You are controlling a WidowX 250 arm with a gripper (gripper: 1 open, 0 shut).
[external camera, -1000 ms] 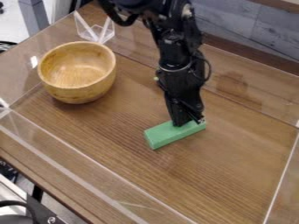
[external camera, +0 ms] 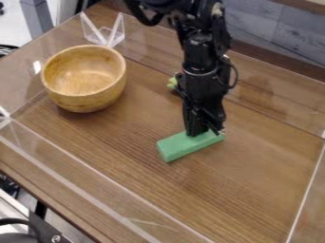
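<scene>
My black gripper reaches down from the top of the camera view onto the right end of a green rectangular block lying flat on the wooden table. The fingertips are dark and overlap the block, so whether anything is between them cannot be seen clearly.
A tan wooden bowl stands at the upper left, with a clear plastic item behind it. A small green object is partly hidden behind the gripper. The front and right of the table are clear.
The gripper has shifted slightly over the block's right end; the block stays in place.
</scene>
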